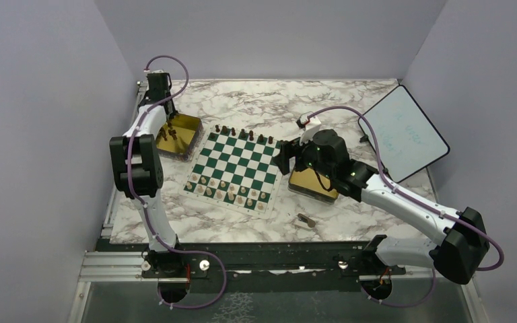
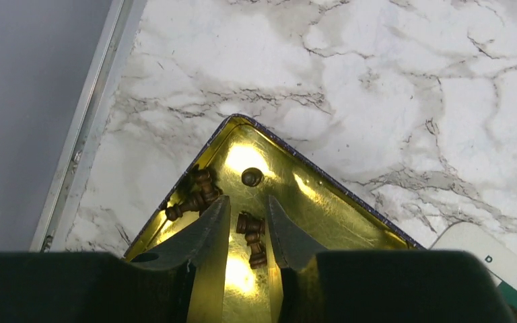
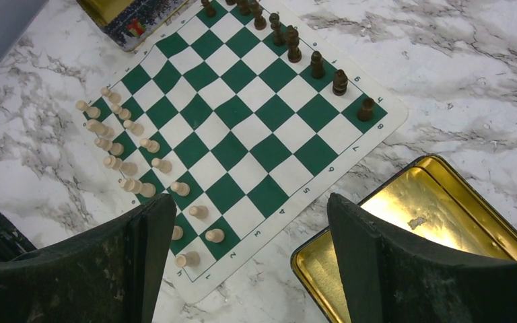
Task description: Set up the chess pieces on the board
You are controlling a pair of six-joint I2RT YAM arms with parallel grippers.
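Note:
Over the far-left gold box (image 2: 323, 208), my left gripper is partly open, nothing gripped. Between and below its fingertips a dark chess piece (image 2: 254, 252) lies on the box floor. More dark pieces (image 2: 194, 202) lie by the box's left wall, and another dark piece (image 2: 252, 177) stands near the far corner. On the green and white board (image 3: 242, 128), one line of dark pieces (image 3: 317, 64) stands along the far edge. Light pieces (image 3: 149, 145) fill two rows at the near edge. My right gripper hangs wide open and empty above the board's right side.
A second gold box (image 1: 309, 182), with no pieces visible in it, stands right of the board under the right arm. A whiteboard (image 1: 406, 133) leans at the far right. A small dark object (image 1: 305, 220) lies near the front. The marble table behind the board is clear.

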